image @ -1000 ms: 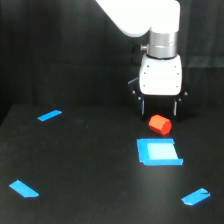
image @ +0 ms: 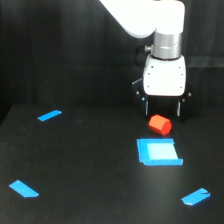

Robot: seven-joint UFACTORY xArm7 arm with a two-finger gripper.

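A small red block [image: 159,125] rests on the black table, just behind a white square with a blue tape border [image: 160,152]. Above and slightly behind the block hangs my gripper [image: 163,107], pointing down from the white arm. Its dark fingers stand wide apart, one to the left and one to the right, with nothing seen between them. The fingertips are dim against the dark background, and how far they are from the block in depth is hard to tell.
Blue tape strips mark the table at the far left [image: 49,115], near left [image: 23,189] and near right [image: 196,197]. The left and middle of the black table [image: 80,150] are clear.
My gripper has shifted slightly to the right, in the picture. The red block and the taped square have stayed where they were.
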